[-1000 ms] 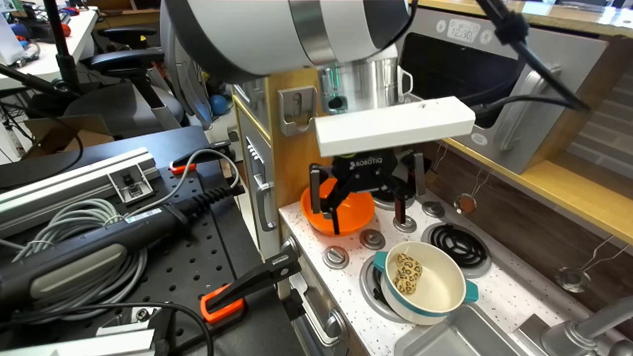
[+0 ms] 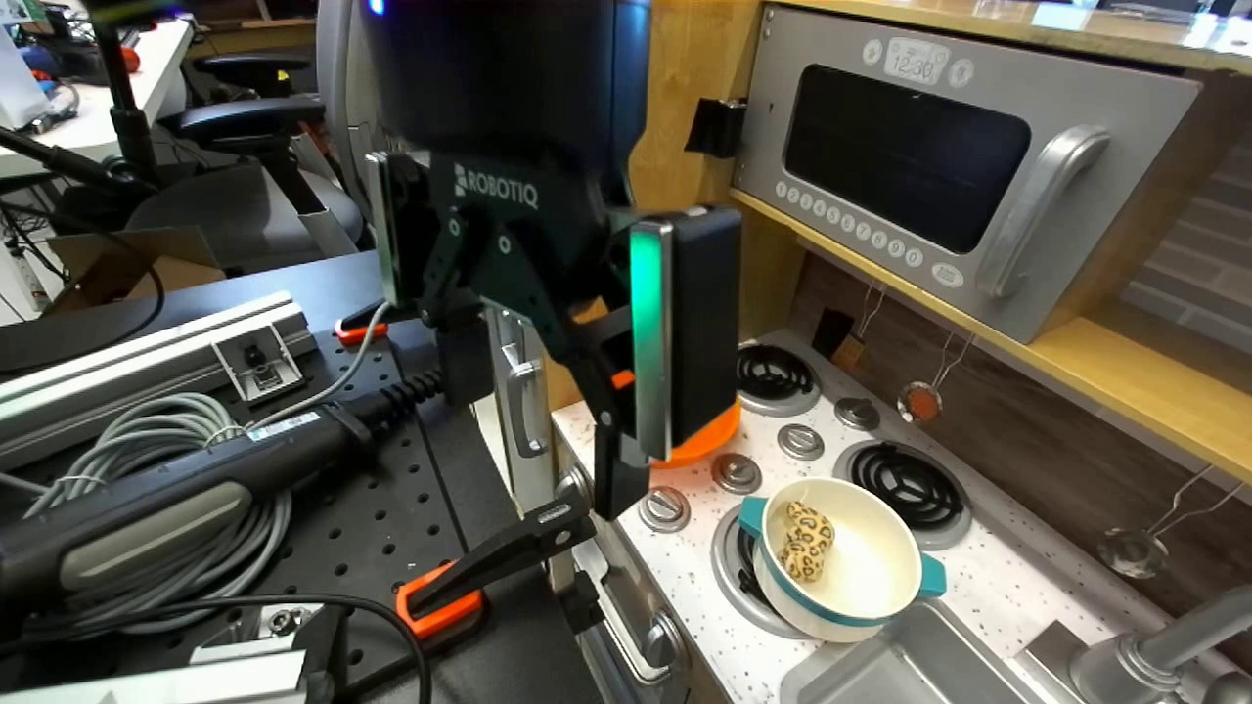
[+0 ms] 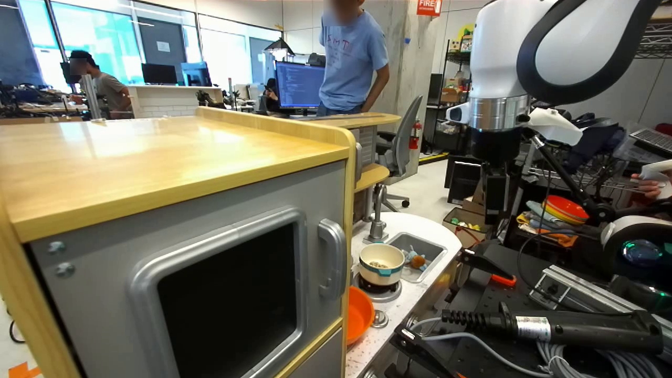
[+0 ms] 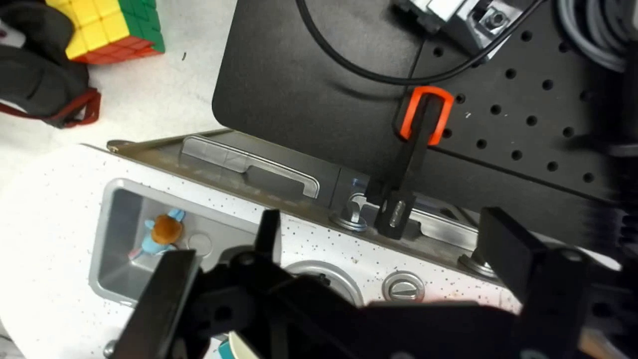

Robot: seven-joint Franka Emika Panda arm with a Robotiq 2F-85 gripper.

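Observation:
In exterior view 1 my gripper hangs close to the camera, above the counter's front edge. Its fingers stand wide apart, and the wrist view shows the gripper open with nothing between its fingertips. A cream pot with teal handles sits on a front burner, holding a leopard-print item. The orange bowl is mostly hidden behind my right-hand finger; exterior view 2 shows the bowl at the counter's far end from the sink. A plush toy, blue and brown, lies in the grey sink.
Above the stove hangs a microwave over a wooden shelf. A clamp with orange ends sticks out at the counter's front edge. Cables and a black tool cover the dark pegboard table. The faucet rises behind the sink.
My gripper has moved from over the orange bowl and stove toward the camera and left, and looks much larger. The arm no longer blocks the microwave. Pot and leopard-print item stay in place.

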